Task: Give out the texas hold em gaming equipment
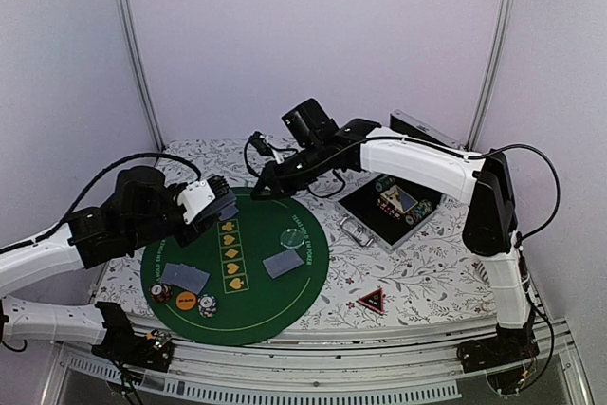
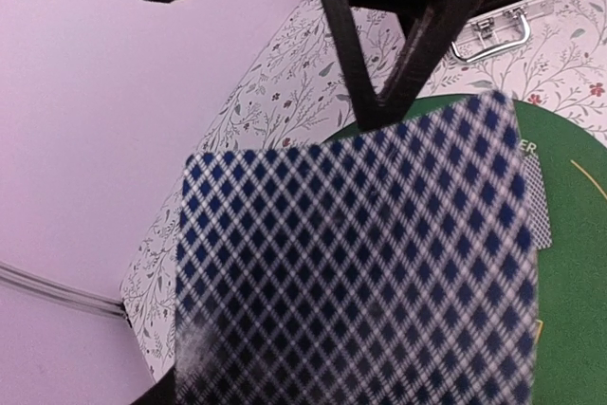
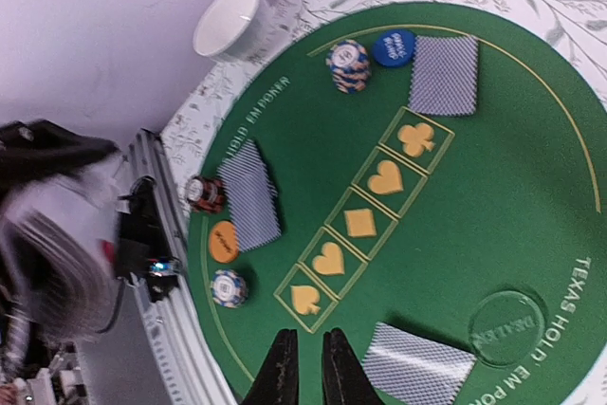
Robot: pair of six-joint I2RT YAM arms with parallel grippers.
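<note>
A stack of blue-and-white checked playing cards (image 2: 360,272) fills the lower left wrist view, held by my left gripper (image 1: 220,189); its fingers are hidden behind the cards. My right gripper has a narrow gap with nothing in it, and hovers above the back part of the round green mat (image 1: 275,305). Two cards (image 1: 283,263) lie on the mat beside the clear dealer disc (image 1: 292,238). Another pair (image 3: 248,196) lies by the orange disc (image 3: 223,242) and chip stacks, and a third pair (image 3: 444,75) by the blue disc (image 3: 393,46).
An open case (image 1: 391,213) with chips and a card deck stands right of the mat. A triangular red-and-black piece (image 1: 371,301) lies on the floral cloth. A white round object (image 3: 228,21) stands beyond the mat. Both arms are close together over the back of the mat.
</note>
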